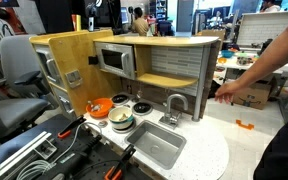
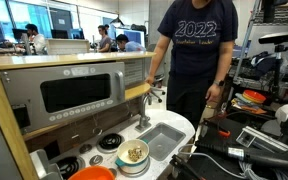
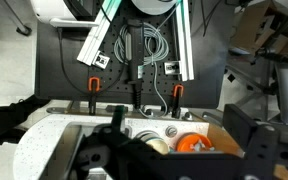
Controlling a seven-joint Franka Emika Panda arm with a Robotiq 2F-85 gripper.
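In the wrist view my gripper hangs high over the scene with its dark fingers wide apart and nothing held between them. Far below the gap is an orange bowl (image 3: 193, 142), partly cut off by the hand. The same orange bowl (image 1: 101, 106) rests left of a pale pot (image 1: 121, 115) on the toy kitchen's counter. From the other side, the pot (image 2: 132, 152) shows something light-coloured inside it. A grey sink (image 1: 156, 145) with a curved faucet (image 1: 176, 108) lies to the pot's right and looks empty.
A toy microwave (image 1: 115, 60) stands behind the burners, beneath a wooden shelf. A person (image 2: 196, 50) in a dark T-shirt is close to the counter's end, one arm (image 1: 261, 70) extended. White counter (image 1: 209, 150) right of the sink is bare. Cables lie on the robot's base.
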